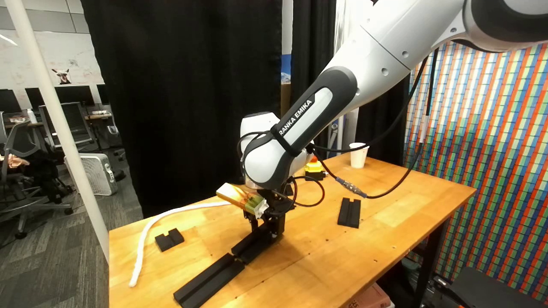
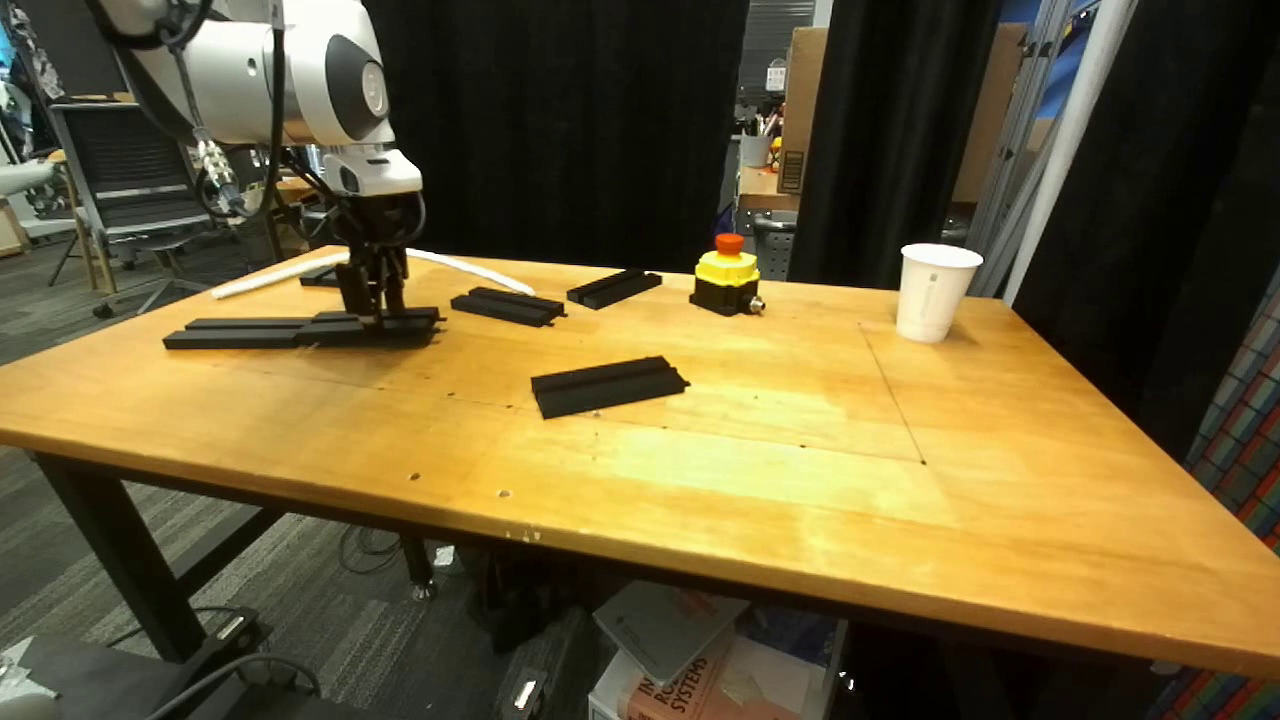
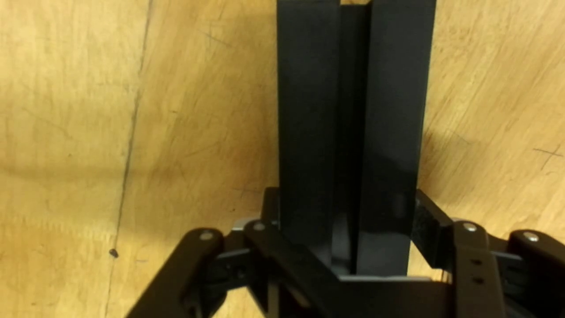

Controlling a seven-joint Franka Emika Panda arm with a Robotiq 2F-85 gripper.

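My gripper is shut across the sides of a black grooved track piece, one finger along each long side. In exterior view 1 this held piece is low at the tabletop, its near end close to a second black track piece. The two run roughly in line; whether they touch or interlock I cannot tell. From exterior view 2, the gripper stands over the held piece, with the second piece extending to its left.
Other black track pieces lie apart: one mid-table, two behind it, and a short one at left. A white cord, an emergency-stop button and a paper cup also rest there. The table's right side is mostly free.
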